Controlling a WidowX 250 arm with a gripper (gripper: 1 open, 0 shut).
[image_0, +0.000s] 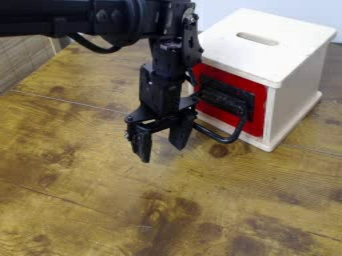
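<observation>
My black gripper points down over the wooden floor in the middle of the view, its two fingers apart with nothing visible between them. It stands to the left of a white box whose front has a red panel with a black fitting and a curved black bar or cable, partly hidden behind my arm.
The wooden floor is clear in front and to the left. A pale wall runs along the back, behind the box.
</observation>
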